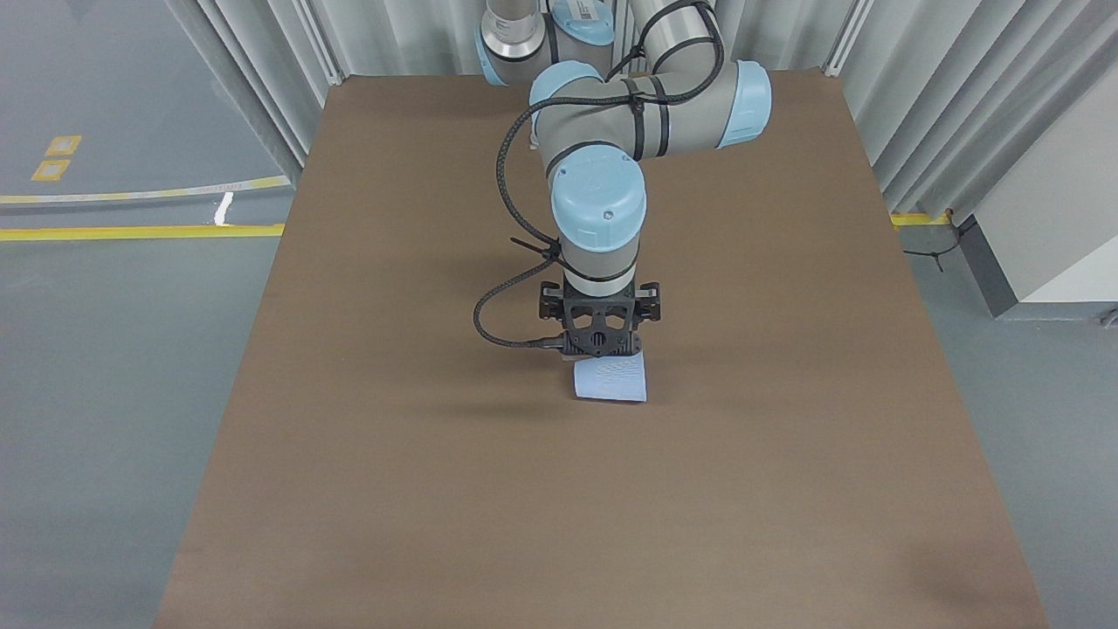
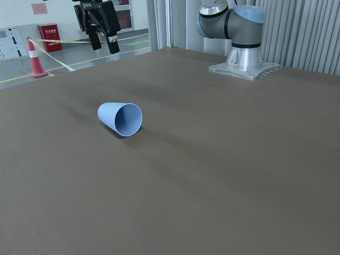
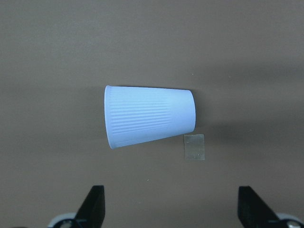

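Observation:
A light blue ribbed cup (image 3: 147, 115) lies on its side on the brown table (image 1: 597, 493), also seen at the centre left of the left view (image 2: 110, 114) with its opening toward that camera. In the front view the cup (image 1: 610, 383) is partly hidden under the gripper. My black gripper is open above the cup, its two fingers apart at the bottom of the wrist view with nothing between them.
A small clear square patch (image 3: 194, 147) is on the table beside the cup's narrow end. The rest of the table is clear. My robot arm (image 2: 245, 32) stands on a base at the back.

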